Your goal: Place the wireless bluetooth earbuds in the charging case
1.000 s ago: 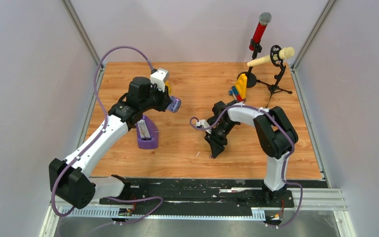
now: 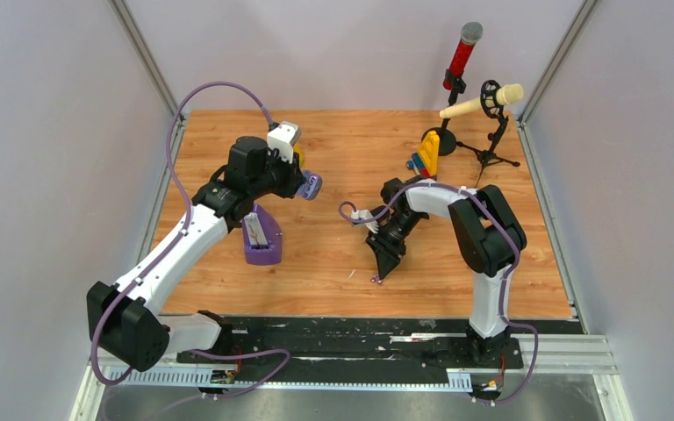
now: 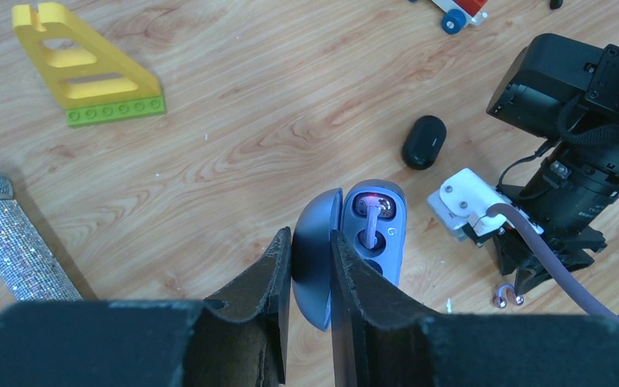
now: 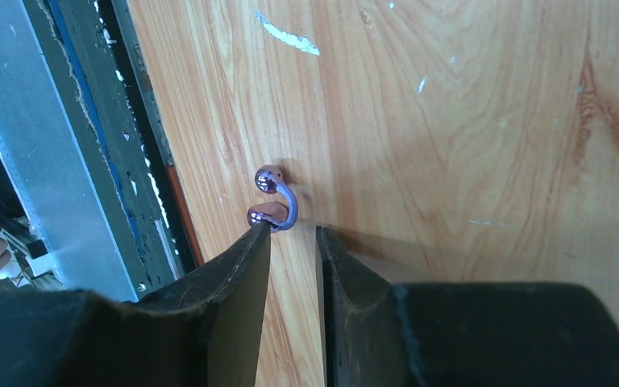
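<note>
My left gripper is shut on the purple charging case (image 3: 399, 218), gripping its raised lid (image 3: 310, 282) so the case hangs open above the table. One slot holds a purple earbud (image 3: 372, 226); the lower slot, partly behind a finger, shows a dark hole. Another purple clip-shaped earbud (image 4: 292, 205), with two shiny round ends, lies on the wood near the front edge. Just beside it, my right gripper is part open. Its left fingertip overlaps the earbud's lower end in the right wrist view; whether they touch I cannot tell. Nothing is held between its fingers.
A purple holder (image 2: 263, 254) stands below the left arm. Between the arms lies a black oval object (image 3: 424, 142). Yellow toy pieces (image 2: 430, 151) and two stands, one with a red microphone (image 2: 462, 61), are at the back right. The back central part of the table is clear.
The right gripper has moved back slightly from the earbud over the last second, showing both its round ends. The left arm has kept still.
</note>
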